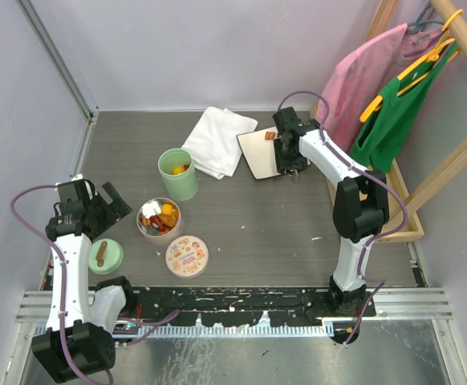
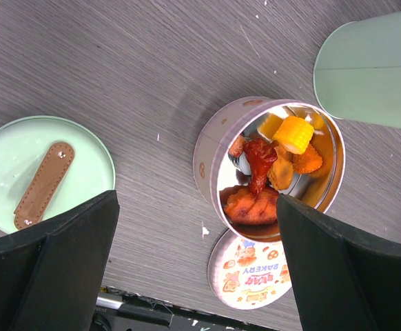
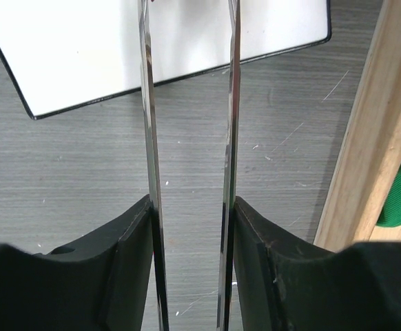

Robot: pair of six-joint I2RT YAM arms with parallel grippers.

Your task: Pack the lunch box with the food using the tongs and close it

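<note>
The lunch box [image 1: 160, 229] holds chicken, corn and other food [image 2: 260, 165]; its printed lid [image 1: 186, 256] lies beside it. My left gripper [image 1: 109, 200] stands open above the left side of the table, empty. My right gripper [image 1: 288, 152] is over the white board [image 3: 69, 48] at the back, where small brown food pieces [image 1: 271, 135] lie. The long metal arms of the tongs it holds reach to the top edge of the right wrist view, parted; what is at their ends is cut off.
A green cup [image 1: 177, 184] with yellow items, a folded white cloth [image 1: 216, 136], and a green lid [image 1: 113, 257] with a brown strap share the table. A wooden rack [image 1: 410, 224] with hanging clothes borders the right. The front middle-right is clear.
</note>
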